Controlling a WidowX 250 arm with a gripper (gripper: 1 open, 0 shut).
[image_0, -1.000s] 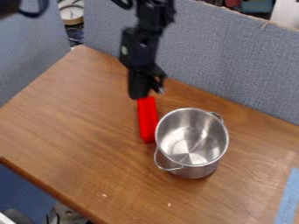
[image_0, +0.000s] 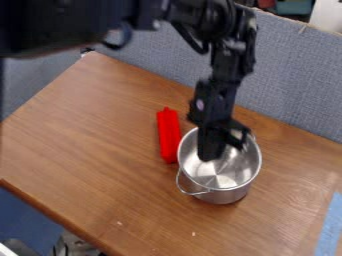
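Note:
A steel pot (image_0: 221, 180) with wire handles stands on the wooden table (image_0: 94, 150), right of centre. A red bar-shaped object (image_0: 168, 134) lies just behind and left of it. My black gripper (image_0: 217, 146) is over the pot, its lower end at or inside the back part of the opening. Its fingers are too dark and small to tell apart, and whether anything is between them cannot be seen.
A grey padded partition (image_0: 294, 80) runs along the back of the table. A blue tape strip (image_0: 330, 225) is at the right edge. The left and front of the table are clear.
My gripper has moved right and down from above the red object to the pot's opening. The red object and the pot look unmoved.

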